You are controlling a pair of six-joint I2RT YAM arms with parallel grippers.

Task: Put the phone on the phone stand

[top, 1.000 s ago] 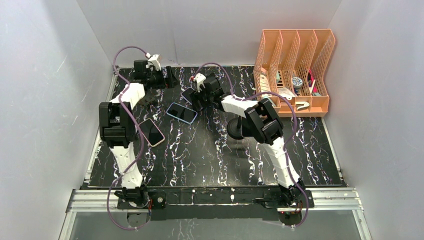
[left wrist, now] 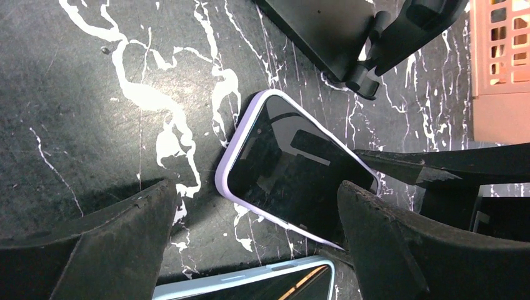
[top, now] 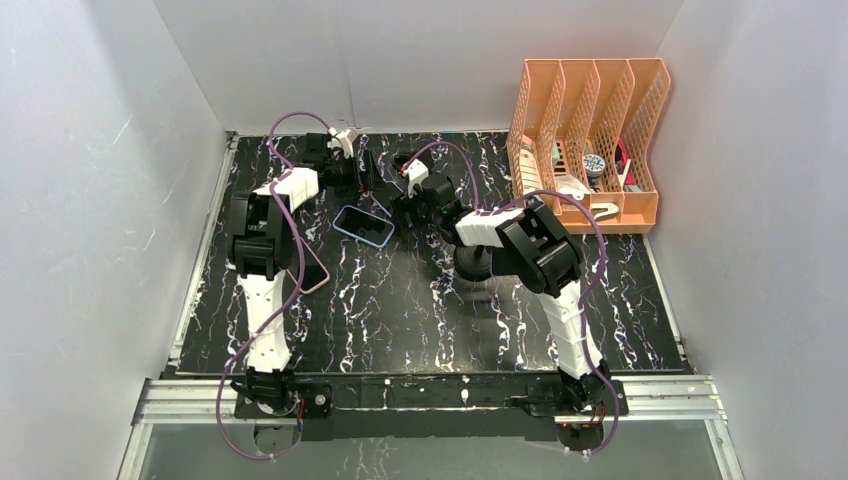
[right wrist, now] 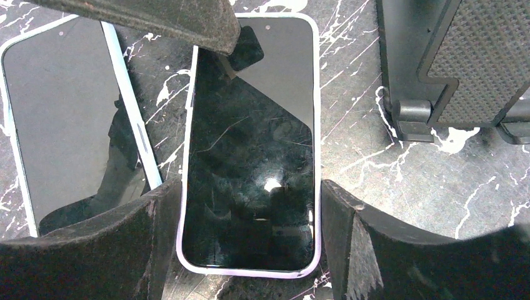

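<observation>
A purple-rimmed phone (left wrist: pixel 287 172) (right wrist: pixel 253 156) lies flat on the marble table. My right gripper (top: pixel 398 208) is low over it, its fingers on either side of the phone's near end, partly open. My left gripper (top: pixel 362 170) hangs open just behind-left of that phone, nothing held. A black stand (left wrist: pixel 312 31) (right wrist: pixel 456 62) is behind the phone. A second black stand (top: pixel 470 262) sits under the right arm, partly hidden.
A blue-rimmed phone (top: pixel 362 227) lies in front of the purple one; another phone (top: pixel 310 266) is at front left. An orange organizer (top: pixel 630 215) fills the back right. The front middle is clear.
Over the last second my left gripper has moved right toward the purple phone. My right gripper has moved slightly right and toward the front, with little change lately.
</observation>
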